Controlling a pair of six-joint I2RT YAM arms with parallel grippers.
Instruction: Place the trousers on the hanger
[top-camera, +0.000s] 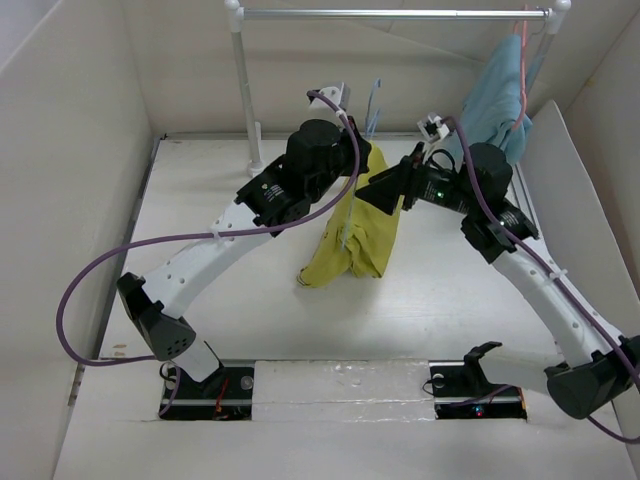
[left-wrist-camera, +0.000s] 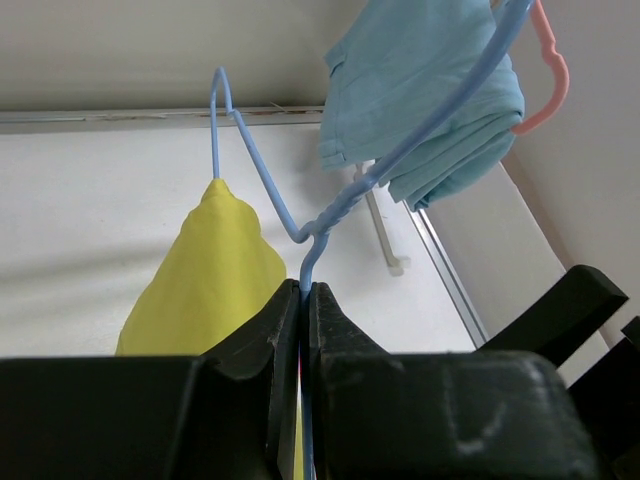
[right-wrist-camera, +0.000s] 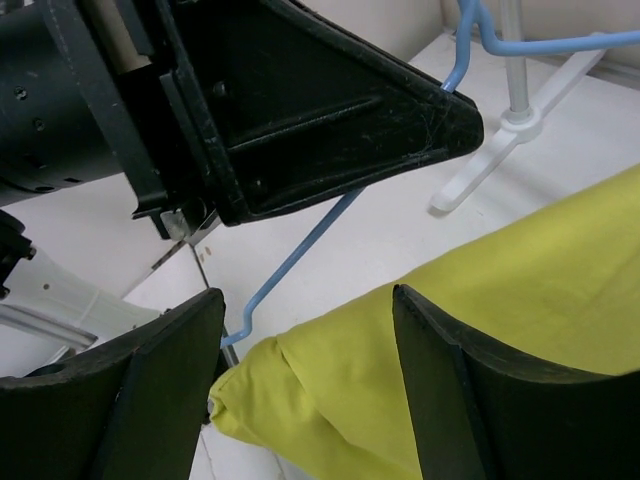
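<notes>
My left gripper is shut on the thin blue hanger (left-wrist-camera: 345, 203), just below its twisted neck. One arm of the hanger runs into the yellow trousers (left-wrist-camera: 205, 270), which drape from it. The top view shows the trousers (top-camera: 365, 235) hanging below both grippers, with a blue hanger end (top-camera: 374, 100) sticking up behind. My right gripper is open, its fingertips apart in front of the yellow cloth (right-wrist-camera: 340, 375). The hanger's other end (right-wrist-camera: 240, 325) shows beyond its left finger, outside the fabric there. How far the trousers are threaded is partly hidden.
A metal rail (top-camera: 390, 14) on white posts spans the back. Folded blue cloth (top-camera: 490, 95) hangs at its right end on a pink hanger (top-camera: 522, 70). The white floor (top-camera: 220, 300) in front is clear. Both grippers are very close together.
</notes>
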